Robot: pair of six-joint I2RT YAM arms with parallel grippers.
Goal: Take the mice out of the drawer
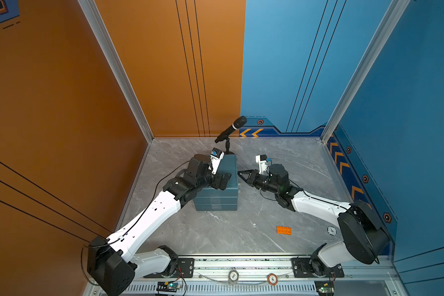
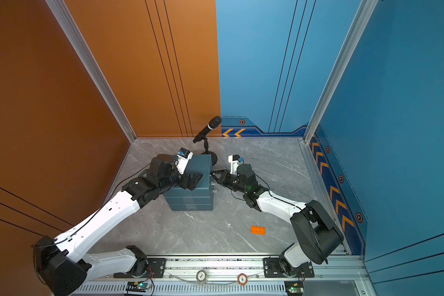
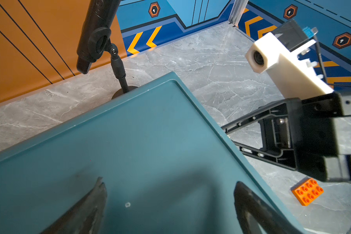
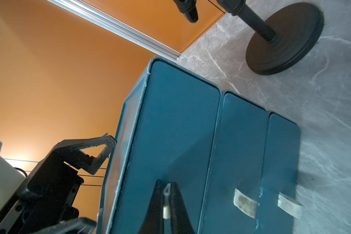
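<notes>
A teal drawer cabinet (image 1: 215, 200) stands left of the table's middle, its several stacked drawers all closed. In the right wrist view, my right gripper is shut on the pale pull tab (image 4: 166, 211) of the top drawer (image 4: 175, 120), the widest front. My left gripper stands open over the cabinet's flat top (image 3: 140, 136), its fingers (image 3: 90, 204) spread wide with nothing between them. From the left wrist view, the right gripper comes in against the cabinet's right edge. No mice are visible; the drawers' insides are hidden.
A black microphone (image 1: 230, 129) on a round-based stand is behind the cabinet. An orange brick (image 1: 283, 230) lies at the front right, and a small grey gear-like piece (image 1: 332, 230) farther right. Table right of the cabinet is largely clear.
</notes>
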